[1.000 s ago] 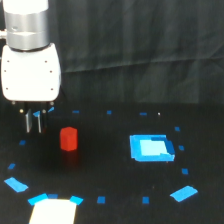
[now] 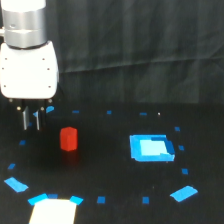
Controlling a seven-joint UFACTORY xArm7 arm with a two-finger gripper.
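At the left of the camera view, my white gripper (image 2: pixel 31 122) hangs over the dark table with its fingers pointing down. A dark gap shows between the two fingers, so it looks open, and nothing can be made out between them. A red block (image 2: pixel 68 139) stands on the table to the right of the fingertips and a little nearer the camera, clear of them. Over to the right lies a bright blue square (image 2: pixel 136 147) with a pale centre (image 2: pixel 153 147).
Small blue marks and tape strips, such as the strip at right (image 2: pixel 184 193), are scattered on the black table. A pale square (image 2: pixel 52 212) lies at the front edge. Between the red block and the blue square the table is bare.
My gripper has shifted slightly left and up, a little farther from the red block. The block and the blue square have not moved.
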